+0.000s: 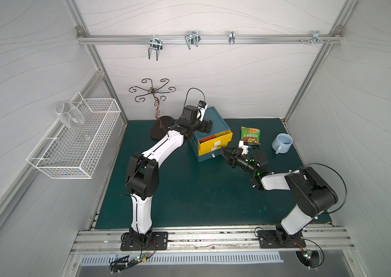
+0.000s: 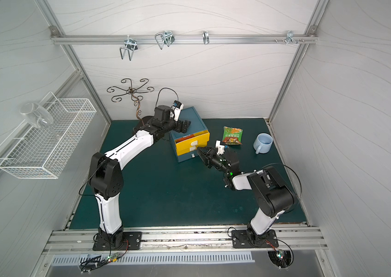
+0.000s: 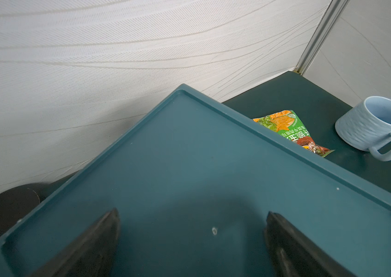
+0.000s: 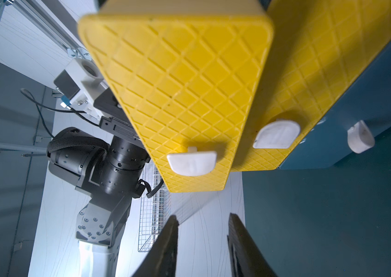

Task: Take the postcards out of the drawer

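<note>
A blue drawer cabinet [image 2: 188,117] has its top yellow drawer [image 1: 211,140] pulled partly out, a reddish item showing inside; whether it is postcards is unclear. In the right wrist view the drawer's white knob [image 4: 192,163] is clear of my right gripper, whose two fingers stand a little apart below it, with nothing visible between them. My left gripper is open over the cabinet's blue lid, fingers blurred.
A green snack packet [image 1: 250,135] and a light blue mug [image 1: 282,143] lie to the right. A metal stand [image 1: 157,124] is at back left, a wire basket [image 1: 73,152] on the left wall. The front table is clear.
</note>
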